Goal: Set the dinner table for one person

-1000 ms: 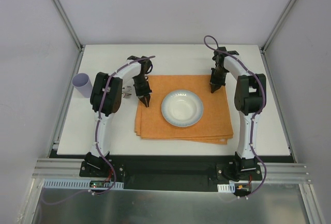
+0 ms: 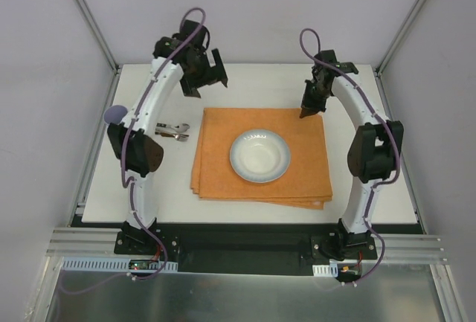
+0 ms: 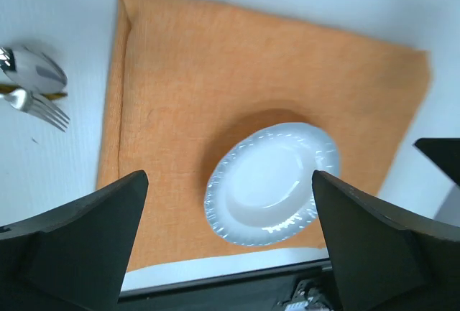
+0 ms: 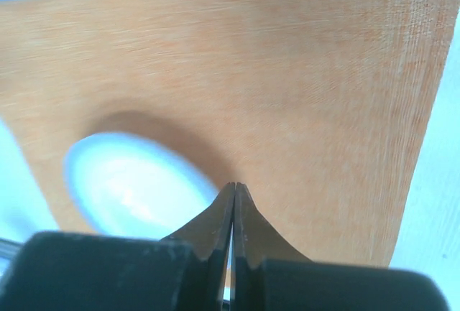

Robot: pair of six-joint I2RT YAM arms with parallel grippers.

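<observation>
An orange cloth (image 2: 223,181) lies spread over the middle of the table, its edges doubled at the left and bottom. On it rests a white plate (image 2: 259,155) with a grey-blue rim. Left of the cloth, a spoon (image 2: 181,128) and a fork (image 2: 175,137) lie side by side, their handles partly behind my left arm. My left gripper (image 2: 216,76) is wide open and empty, above the bare table beyond the cloth's upper left corner. Over the cloth's upper right corner, my right gripper (image 2: 310,114) is shut, nothing visible between its fingertips.
A purple cup (image 2: 115,114) stands near the table's left edge, partly covered by my left arm. White table surface (image 2: 260,84) is clear behind the cloth and along its right side. Walls close in on both sides.
My left gripper has opened wide and moved up and away from the cloth's left edge. The right gripper has shifted slightly up and left. The cloth and plate have shifted slightly left.
</observation>
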